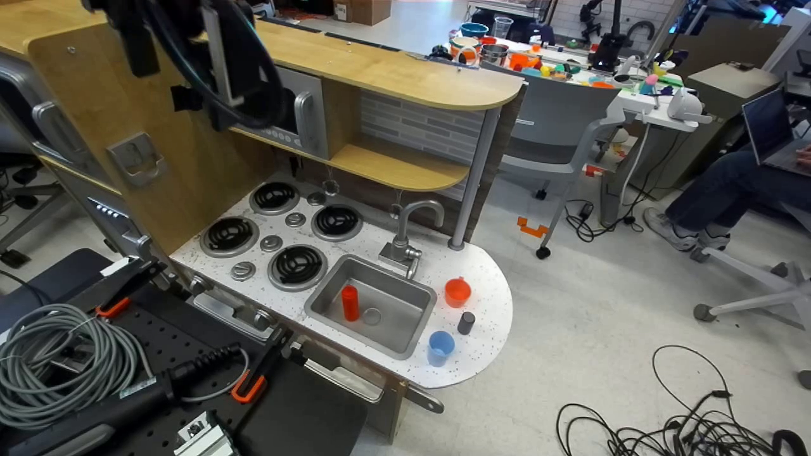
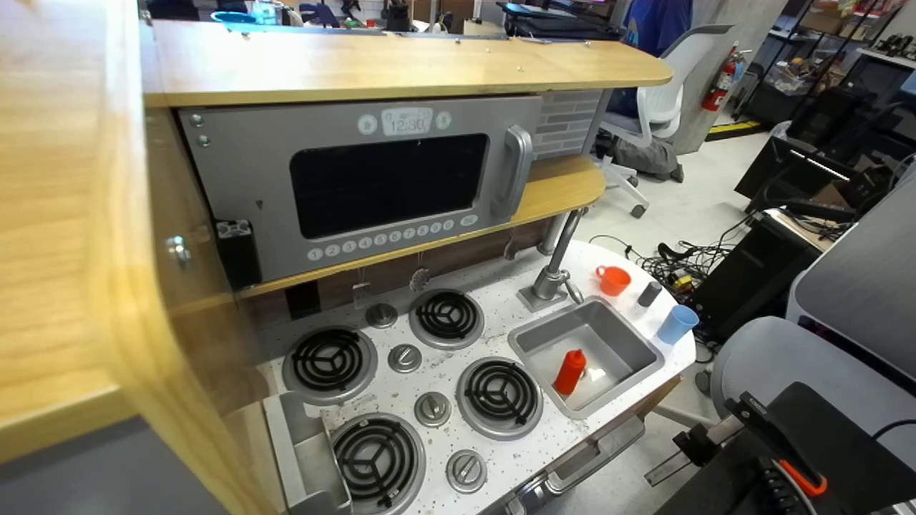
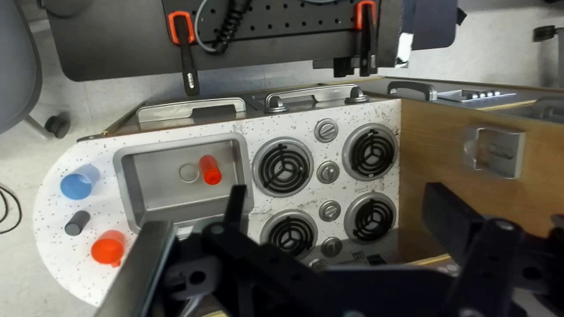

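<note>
High over the toy kitchen, my gripper stands open, its two dark fingers spread wide in the wrist view with nothing between them. Below it in that view lie the stove burners. A red bottle (image 1: 350, 303) stands in the grey sink (image 1: 420, 333), beside the drain. On the counter's rounded end are an orange-red cup (image 1: 457, 292) with a handle, a small dark grey cylinder (image 1: 466, 323) and a blue cup (image 1: 441, 348). In the first exterior view only dark parts of the arm show, at the upper left; exterior view 2 shows none of it.
A faucet (image 1: 410, 227) rises behind the sink. The wooden shelf (image 1: 426, 80) and the microwave (image 2: 391, 184) overhang the counter's back. A wooden side panel (image 3: 439, 153) bounds the burners. Between the burners sit several knobs.
</note>
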